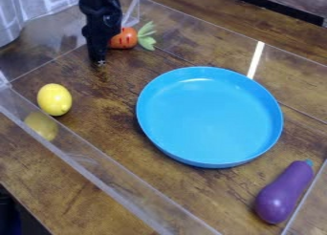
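My black gripper (98, 57) reaches down from the top left to the wooden surface, looking shut, with nothing visible between its fingers. Right beside it lies an orange carrot (124, 39) with pale green leaves, partly behind the gripper. A yellow lemon (54, 99) rests at the left, a blue plate (209, 116) fills the middle right, and a purple eggplant (284, 193) lies at the lower right.
Clear tray walls (96, 181) border the area. A whitish, folded cloth hangs at the top left. Bare wood lies between the gripper, lemon and plate.
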